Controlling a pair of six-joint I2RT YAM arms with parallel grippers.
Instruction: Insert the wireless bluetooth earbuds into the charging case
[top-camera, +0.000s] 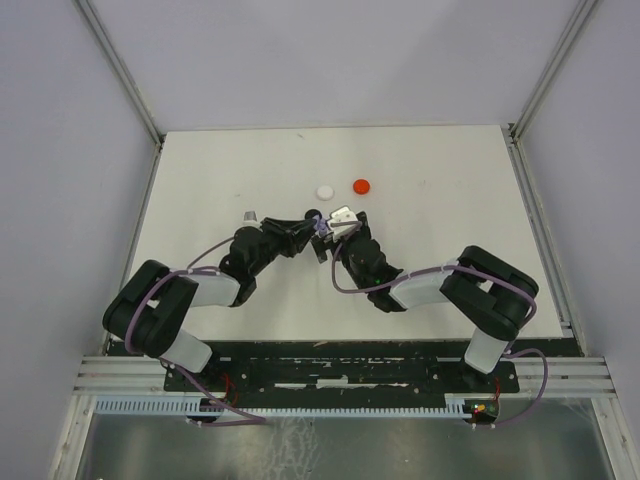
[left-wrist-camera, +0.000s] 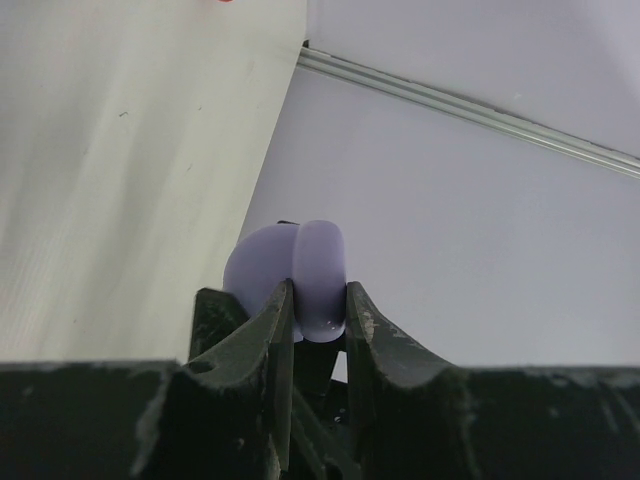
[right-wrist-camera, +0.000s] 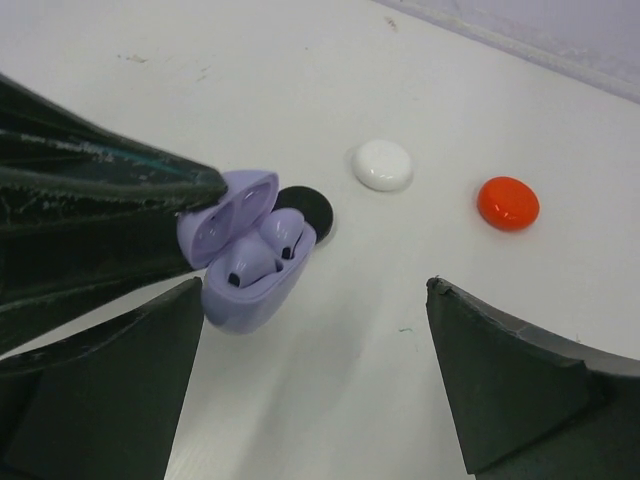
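A purple charging case (right-wrist-camera: 247, 296) with its lid up is held above the table, my left gripper shut on it. Both purple earbuds, one nearer (right-wrist-camera: 252, 262) and one farther (right-wrist-camera: 284, 230), sit in its two slots, as the right wrist view shows. In the left wrist view only the outside of the case (left-wrist-camera: 262, 262) can be seen. My right gripper is open and empty, its fingers wide apart; the left one of them is close by the case's lower end in that view.
Behind the case a black round piece (right-wrist-camera: 307, 211) lies on the table, partly hidden. Farther along lie a white round piece (right-wrist-camera: 382, 165) and a red one (right-wrist-camera: 508, 204). The white table (top-camera: 440, 180) is otherwise clear.
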